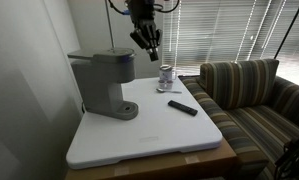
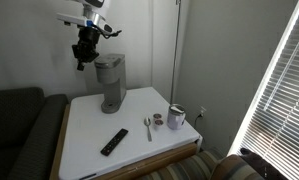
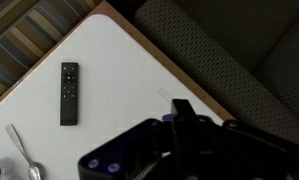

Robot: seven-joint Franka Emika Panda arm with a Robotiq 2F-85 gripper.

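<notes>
High over the white table (image 1: pixel 139 140) is my gripper (image 1: pixel 154 56), to the right of the grey coffee machine (image 1: pixel 105 82) in exterior view 1. Its fingers (image 3: pixel 180 108) are shut, with nothing seen between them. It hangs well clear of everything on the tabletop. A black remote (image 3: pixel 69 94) lies flat on the table in the wrist view. Beside it rests a metal spoon (image 2: pixel 148 129). Near the table's edge a light-coloured canister (image 2: pixel 176 117) stands upright, with two small round pods (image 2: pixel 158 119) close by.
A striped couch (image 1: pixel 239 85) runs along one side of the table, and a dark couch (image 2: pixel 19 130) along another. Window blinds (image 1: pixel 209 30) hang behind. Much of the tabletop around the remote is bare.
</notes>
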